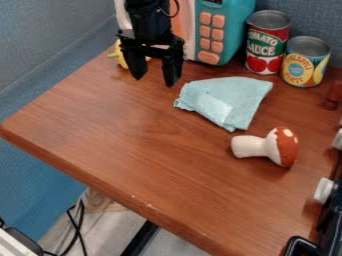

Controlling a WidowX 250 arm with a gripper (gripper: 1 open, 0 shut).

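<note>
My black gripper (150,64) hangs over the back left of the wooden table (134,130), in front of a toy microwave (218,30), with its fingers parted and pointing down. A yellow object (120,57) is partly hidden behind it. A folded light blue cloth (227,100) lies at the centre right, and a red-and-white toy mushroom (267,146) lies on its side in front of it.
A tomato sauce can (266,45) and a second can (305,65) stand at the back right. A small red bottle (334,97) and black equipment (321,230) line the right edge. The table's front left is clear.
</note>
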